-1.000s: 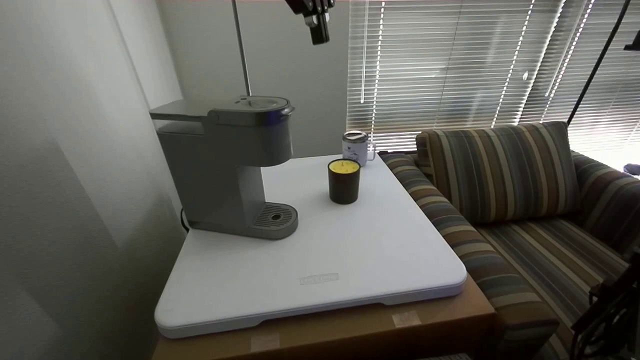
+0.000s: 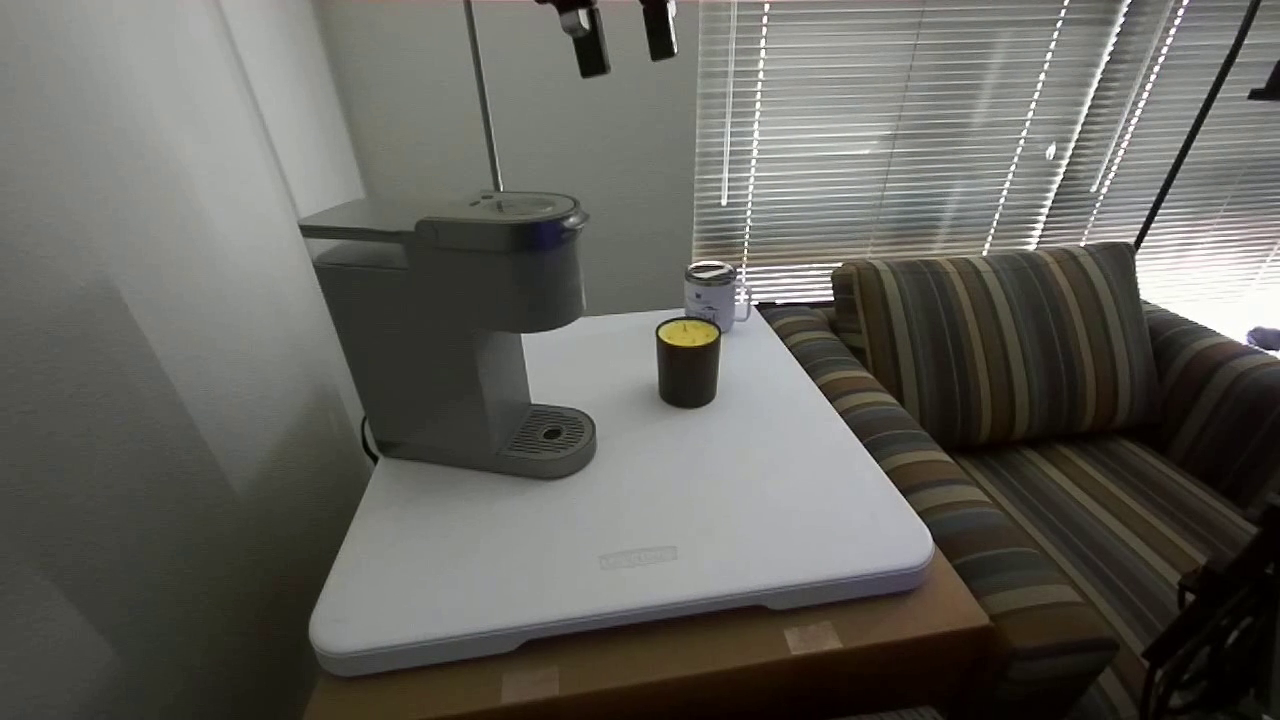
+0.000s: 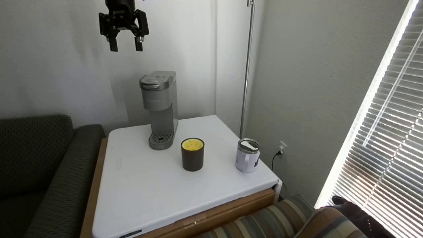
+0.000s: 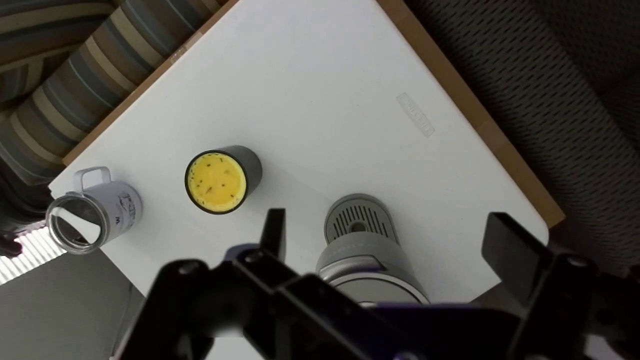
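Observation:
High above the white tabletop (image 2: 744, 516), my gripper (image 3: 126, 47) hangs open, with nothing between its fingers. In the wrist view its fingertips (image 4: 274, 231) are spread wide, and the grey coffee maker (image 4: 360, 252) shows below the gap between them. The coffee maker (image 3: 160, 99) stands upright near the wall, its drip tray (image 2: 552, 432) empty. A dark cup with a yellow speckled top (image 3: 192, 156) rests upright in front of it, well apart from the gripper. Farther along stands a pale lidded mug (image 3: 246, 156) with a handle.
A striped armchair (image 2: 996, 348) borders one side of the table, and a dark sofa (image 3: 35, 158) another. Behind the coffee maker rises a thin metal pole (image 3: 248, 67). The tabletop is bare from the cup to the edge with the embossed logo (image 4: 415, 114).
My gripper has opened, so both fingers now show apart where they were together before. The coffee maker, cup and mug have not moved.

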